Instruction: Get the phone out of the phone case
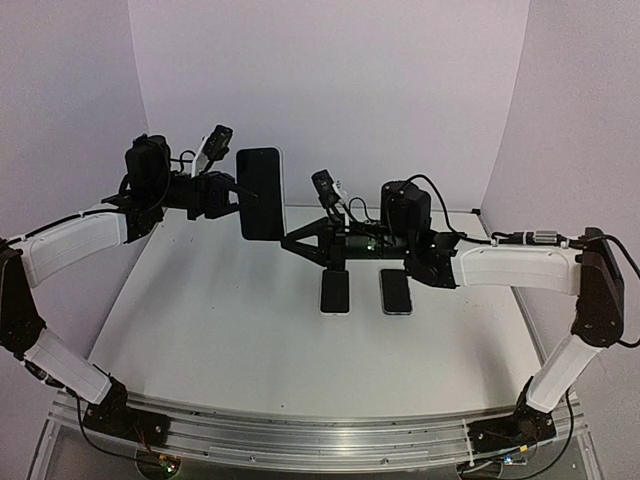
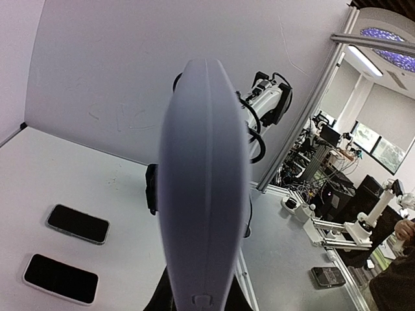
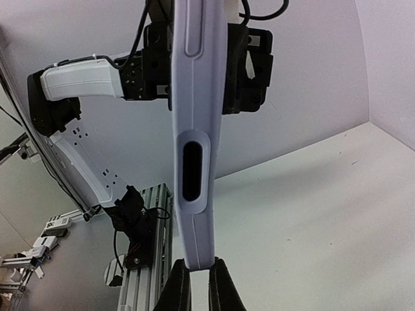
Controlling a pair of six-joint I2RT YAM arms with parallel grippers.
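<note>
A black-fronted phone in a pale case (image 1: 261,195) is held upright above the table. My left gripper (image 1: 247,195) is shut on its left edge. In the left wrist view the pale case (image 2: 205,175) is seen edge-on and hides most of that gripper's fingers. At the lower right corner is my right gripper (image 1: 285,242). In the right wrist view its fingers lie against both sides of the case's narrow lower end (image 3: 198,249); a dark slot shows in the case's edge. Phone and case still look together.
Two dark phones lie flat on the white table, one left (image 1: 335,292) and one right (image 1: 396,292), below the right gripper. Elsewhere the tabletop (image 1: 230,340) is clear. Walls close in the back and sides.
</note>
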